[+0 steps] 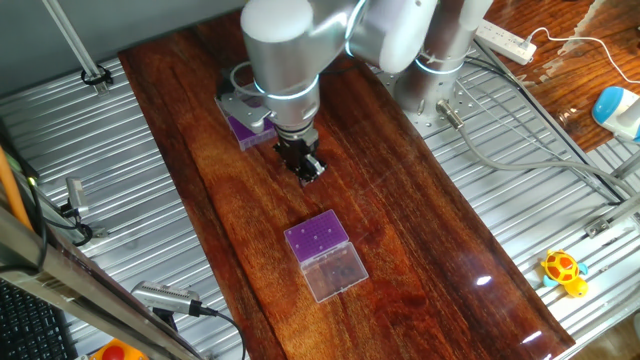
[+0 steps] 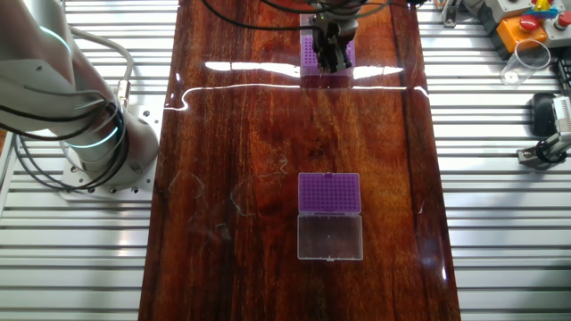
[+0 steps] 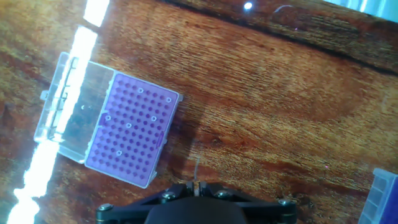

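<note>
A purple rack box (image 1: 318, 236) lies on the wooden table with its clear lid (image 1: 335, 272) folded open. In the wrist view, several small pale pieces sit in holes of the purple rack (image 3: 132, 130), with the lid (image 3: 73, 109) spread flat to its left. A second purple box (image 1: 250, 128) stands farther back, partly covered by the arm; only its edge (image 3: 380, 198) enters the wrist view at right. Between the two boxes, above the table, hangs my black gripper (image 1: 312, 172). Its fingertips (image 3: 189, 186) meet at the bottom of the wrist view; nothing shows between them.
Bare wooden table (image 1: 430, 270) surrounds the nearer box. Metal slats (image 2: 491, 214) run beyond the table's edges. A toy turtle (image 1: 564, 270) lies off the table at right, and a clear cup (image 2: 525, 62) stands outside it at upper right.
</note>
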